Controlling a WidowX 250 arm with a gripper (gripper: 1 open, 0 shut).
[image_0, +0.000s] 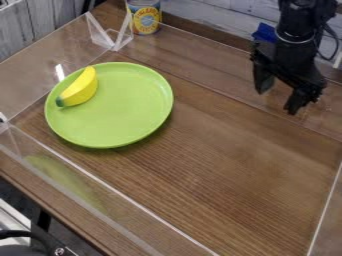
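Observation:
My black gripper (282, 84) hangs over the back right of the wooden table, open, with no object visible between its fingers. Behind it a blue object (267, 33) is partly hidden by the arm. On the left, a yellow banana-like object (80, 84) with a green tip lies on a large green plate (120, 115).
A can (143, 14) stands at the back, beside a clear plastic piece (110, 32). A pale edge runs along the front right. The middle and front of the wooden table (201, 180) are clear.

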